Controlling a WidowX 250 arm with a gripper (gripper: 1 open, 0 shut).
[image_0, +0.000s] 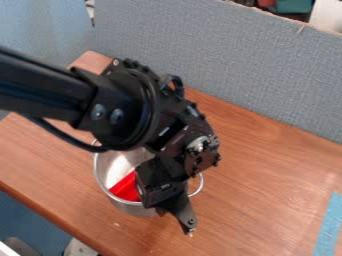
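A metal pot (110, 164) stands on the wooden table, with a red object (126, 186) inside it. The black arm comes in from the upper left, and its gripper (175, 206) hangs low over the pot's right side, its fingers angled down toward the front. The arm hides much of the pot and part of the red object. Whether the fingers are open or shut, or hold anything, is not clear.
The wooden table (267, 170) is clear on the right. A blue tape strip (327, 225) lies at the right edge. A grey padded panel (227, 60) runs along the back. A white item sits at the lower left corner.
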